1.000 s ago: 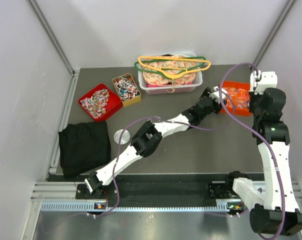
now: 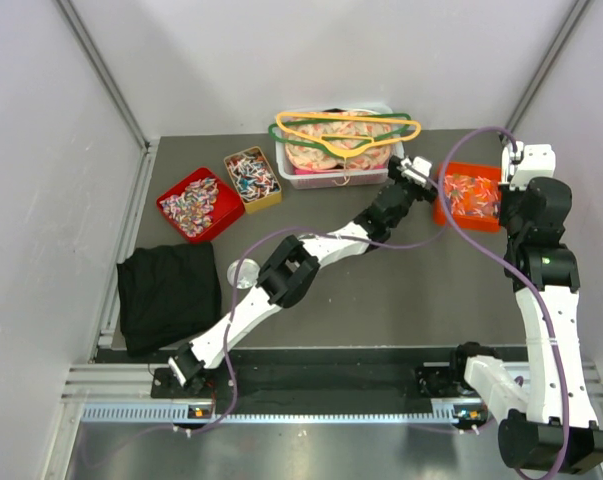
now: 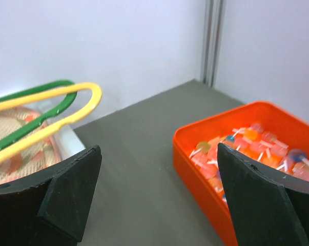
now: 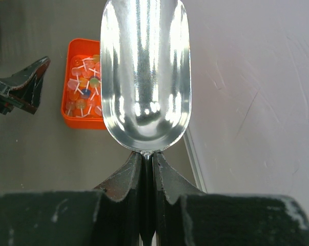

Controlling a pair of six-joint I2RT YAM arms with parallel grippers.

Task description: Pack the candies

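Observation:
Lollipops with round heads [image 3: 256,146] fill an orange box [image 3: 195,187] at the back right of the table. Just left of this box, my left gripper stands open with nothing between its fingers, its right finger [image 3: 269,202] overlapping the box wall in the left wrist view. A shiny metal scoop [image 4: 146,82] is held by its handle in my right gripper, which is shut on it. No candy shows on the part of the scoop in view. The scoop hides the right part of the box.
A clear bin [image 2: 341,181] with packed goods and hangers [image 2: 347,122] stands at the back. To the left are a red box [image 2: 227,208], a yellow box [image 2: 264,201], both with candies, and a black cloth [image 2: 168,295]. A round white container [image 2: 243,273] sits beside the left arm.
My left gripper has drawn away from the orange box, to the left and toward the back of the table. The right arm has stayed nearly still.

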